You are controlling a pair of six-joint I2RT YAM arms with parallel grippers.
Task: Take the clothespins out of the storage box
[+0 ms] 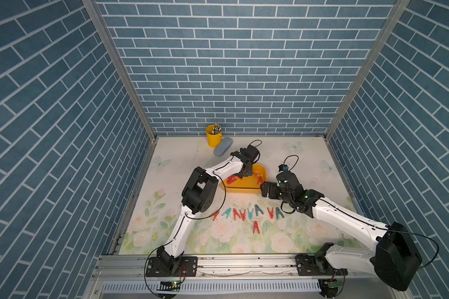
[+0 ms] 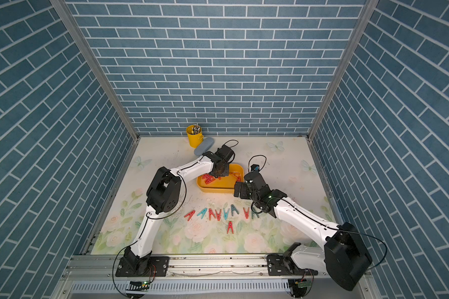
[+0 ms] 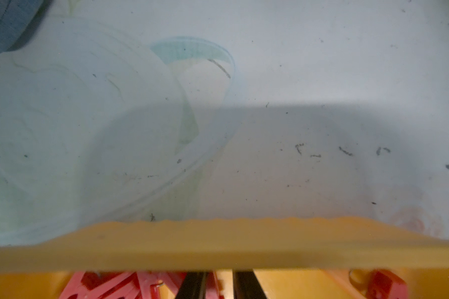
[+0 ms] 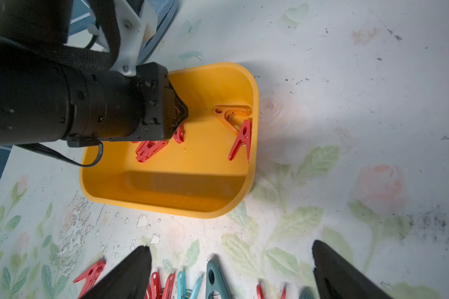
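The yellow storage box (image 4: 204, 179) holds several red clothespins (image 4: 242, 139) and an orange one (image 4: 228, 112). My left gripper is down inside it near the back wall, among red clothespins (image 3: 104, 286); its dark fingers show only at the bottom of the left wrist view, and whether they grasp anything is unclear. My right gripper stands open and empty at the box's front-right, above the table. In front of the box, red, teal and dark clothespins (image 2: 218, 214) lie in a loose row, with one red one nearer the front.
Behind the box stand a yellow cup (image 1: 212, 137) with pens or utensils and a grey-blue oblong case (image 1: 223, 146). The table (image 1: 167, 159) is clear at the left and at the back right. My two arms are close together over the box.
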